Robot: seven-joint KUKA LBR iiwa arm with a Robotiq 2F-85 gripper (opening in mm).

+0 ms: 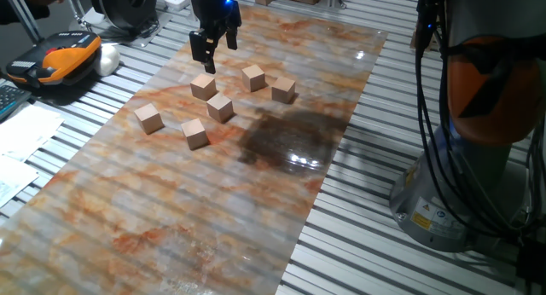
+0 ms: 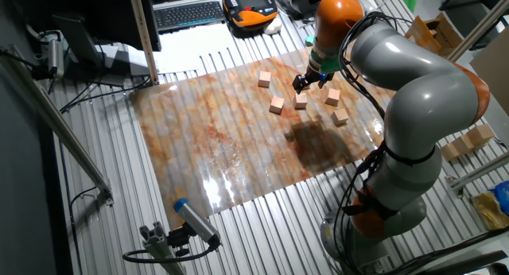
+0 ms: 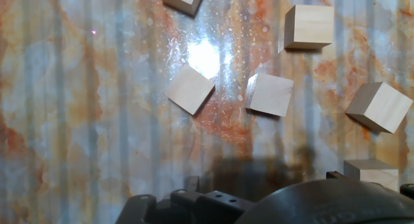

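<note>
Several plain wooden cubes lie apart on the marbled orange-and-white board. In exterior view 1 these include a left cube (image 1: 148, 118), a near cube (image 1: 194, 134), a middle cube (image 1: 220, 107) and a right cube (image 1: 283, 89). My gripper (image 1: 220, 56) hangs above the board's far part, its two dark fingers spread and nothing between them. From the second exterior view, the gripper (image 2: 312, 83) appears close over the cluster. The wrist view has cubes ahead of the dark gripper parts, among them a tilted cube (image 3: 190, 89); a lower-right cube (image 3: 370, 174) is partly hidden by the gripper.
The board's near half (image 1: 162, 218) is bare. Slatted metal table surrounds it, with the robot base (image 1: 435, 210) on the right. An orange-and-black device (image 1: 60, 60) and papers (image 1: 26, 137) sit left. More wooden blocks (image 2: 469, 141) stand at the right edge of exterior view 2.
</note>
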